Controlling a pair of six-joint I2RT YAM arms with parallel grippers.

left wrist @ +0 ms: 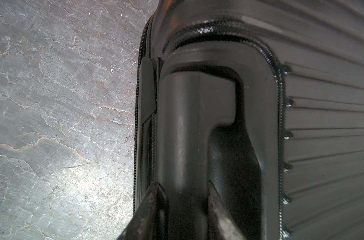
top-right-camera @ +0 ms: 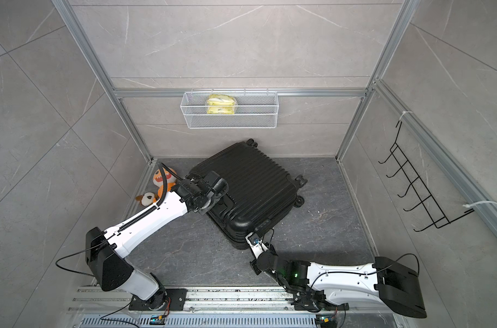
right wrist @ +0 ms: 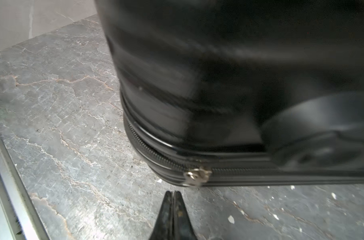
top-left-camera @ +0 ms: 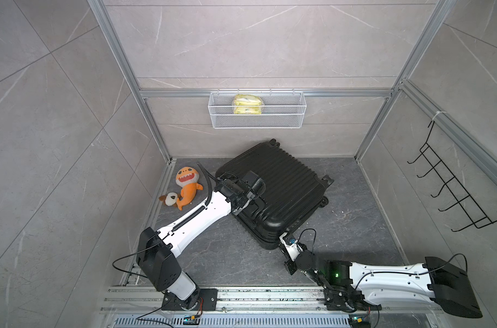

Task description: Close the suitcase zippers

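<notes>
A black suitcase (top-left-camera: 281, 186) lies flat on the floor. My left gripper is shut on the black handle (left wrist: 182, 120) on its side, next to the zipper track. My right gripper is low at the suitcase's front corner, its fingertips close together just in front of and below a metal zipper pull (right wrist: 196, 176) on the zipper band; nothing shows between them. A rounded black fitting (right wrist: 318, 136) is to the right of the pull, blurred.
An orange plush toy (top-left-camera: 188, 191) and a small dog plush (top-left-camera: 170, 199) lie left of the suitcase. A wire basket (top-left-camera: 281, 117) and a hook rack (top-left-camera: 450, 191) hang on the walls. Bare floor (top-left-camera: 357, 224) is to the right.
</notes>
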